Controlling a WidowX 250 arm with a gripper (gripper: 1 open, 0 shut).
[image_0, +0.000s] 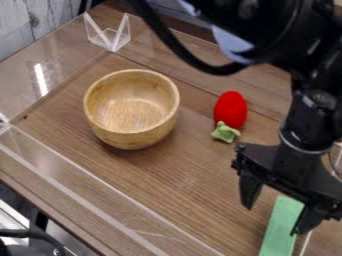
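Observation:
My gripper (278, 192) is low at the lower right, its black fingers apart over the top end of a green rectangular object (278, 232), which it partly hides. A red oval object (230, 108) and a small green piece (226, 131) lie near the middle right, left of the arm. A wooden bowl (131, 134) sits at the middle left.
A clear plastic item (110, 32) stands at the upper left. Dark cables lie at the lower left edge. The wooden table (147, 200) is bare in the lower middle.

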